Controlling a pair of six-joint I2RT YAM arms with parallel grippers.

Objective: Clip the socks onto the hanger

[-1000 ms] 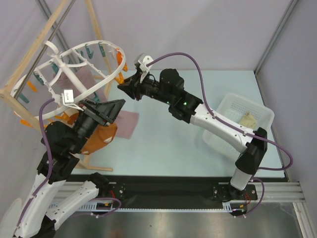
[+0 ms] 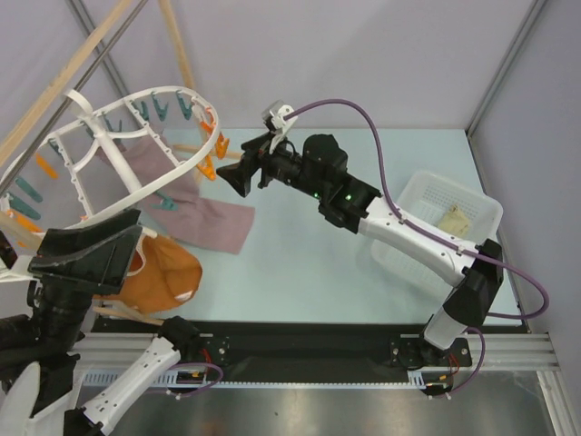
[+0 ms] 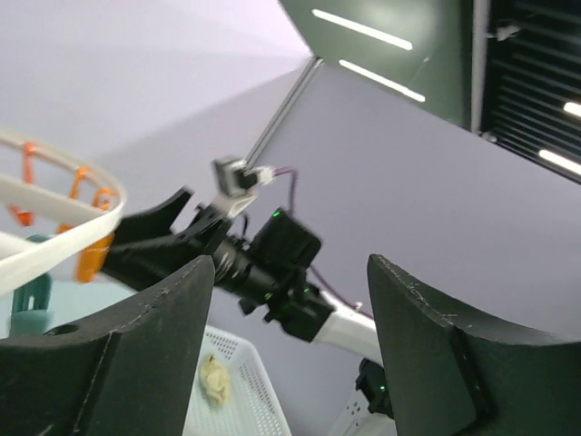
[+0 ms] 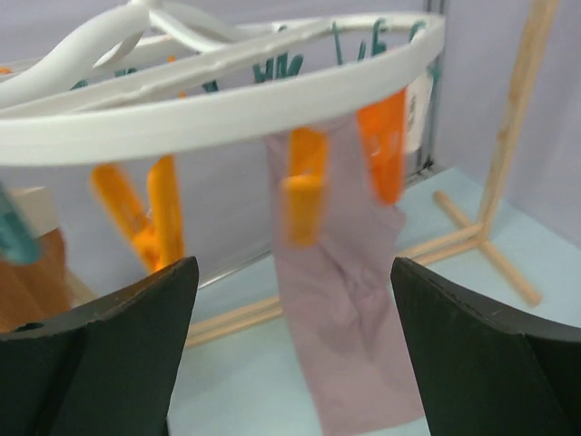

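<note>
The white round hanger point(image 2: 145, 191) with teal and orange clips hangs on a wooden stand at the left. A pink cloth point(image 2: 218, 227) hangs from it, also seen behind the orange clips point(image 4: 304, 182) in the right wrist view. An orange sock point(image 2: 159, 272) hangs below the hanger's near side. My left gripper point(image 2: 86, 254) is at the hanger's near left, fingers parted, nothing clear between them. My right gripper point(image 2: 250, 163) stands open just right of the hanger's clips, nothing between its fingers.
A white basket point(image 2: 436, 263) holding a pale yellow item point(image 2: 452, 220) sits at the right of the pale blue table point(image 2: 318, 272). The middle of the table is clear. Grey walls bound the sides and back.
My left gripper has moved down and left, away from the hanger's middle. The orange sock shows more in the top view. My right gripper has shifted slightly right.
</note>
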